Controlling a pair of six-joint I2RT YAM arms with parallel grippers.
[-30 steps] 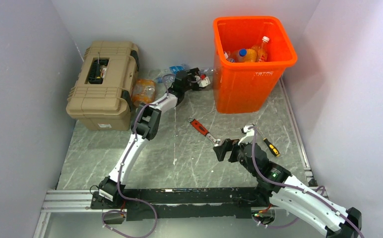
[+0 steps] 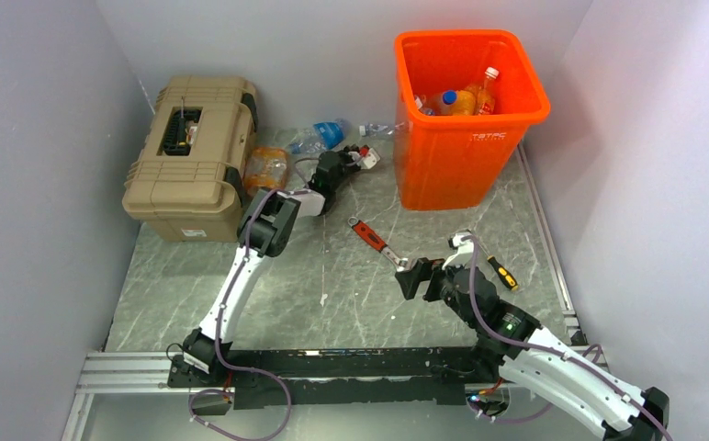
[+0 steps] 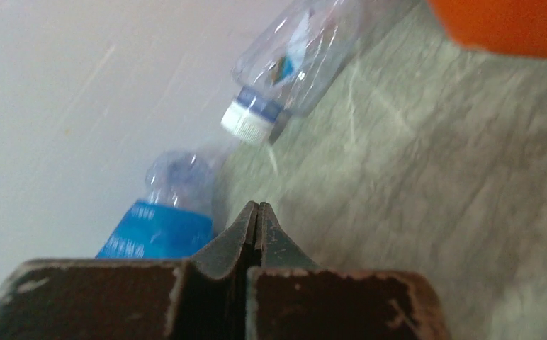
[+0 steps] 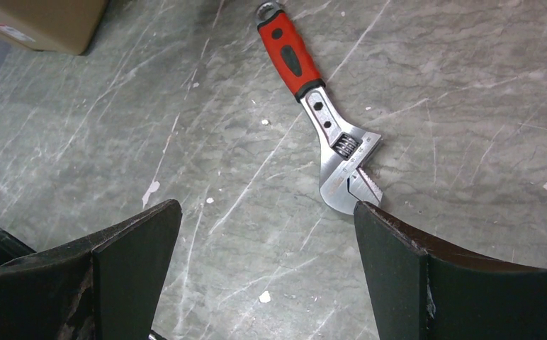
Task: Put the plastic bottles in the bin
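Near the back wall lie a blue-labelled bottle and a clear bottle with a white cap, both also in the left wrist view. An orange bottle lies beside the case. My left gripper is shut, nothing between its fingers, just short of the two back bottles. The orange bin at the back right holds several bottles. My right gripper stands open above the front right of the floor, nothing between its fingers.
A tan case fills the back left. An adjustable wrench lies in the middle, and a yellow-black screwdriver at the right. The front left floor is clear.
My left arm has drawn back a little toward the front left, uncovering more of the back bottles. The right arm has hardly moved.
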